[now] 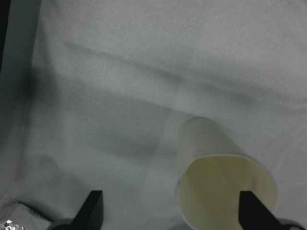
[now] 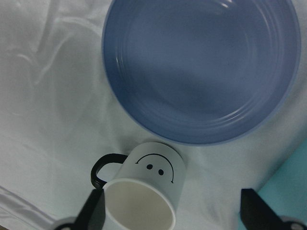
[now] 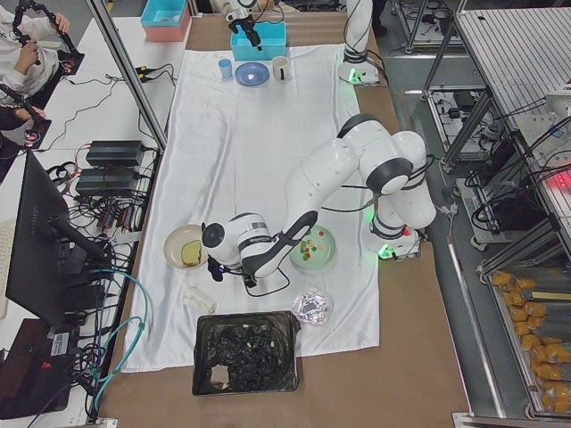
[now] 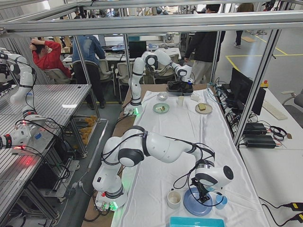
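Note:
My left gripper (image 3: 234, 275) is low over the cloth between the beige plate (image 3: 178, 242) with yellow food and the green plate (image 3: 312, 253). In the left wrist view it is open above a white cup (image 1: 199, 141), whose mouth lies between and beyond the fingertips. My right gripper stands open over a smiley mug (image 2: 148, 177) with a black handle, beside a blue plate (image 2: 196, 72). A small blue cup (image 4: 220, 201) stands by that plate.
A black lined bin (image 3: 245, 388) sits at the near end, with a crumpled foil item (image 3: 312, 306) and a pale pack (image 3: 199, 300) nearby. A turquoise bin (image 4: 196, 222) is beside the blue plate. The cloth's middle (image 3: 250, 134) is clear.

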